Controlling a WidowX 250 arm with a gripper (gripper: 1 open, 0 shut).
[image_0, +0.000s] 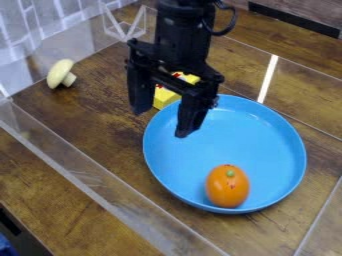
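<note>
My black gripper hangs over the left rim of a round blue plate, its two dark fingers spread apart with nothing seen between them. An orange fruit lies on the front part of the plate. Behind the gripper, partly hidden by it, sits a yellow block with some red on top. A small pale yellow object lies at the far left.
The wooden table is clear at the front left. A pale strip runs diagonally along its left side, and a thin light line crosses it at the upper right.
</note>
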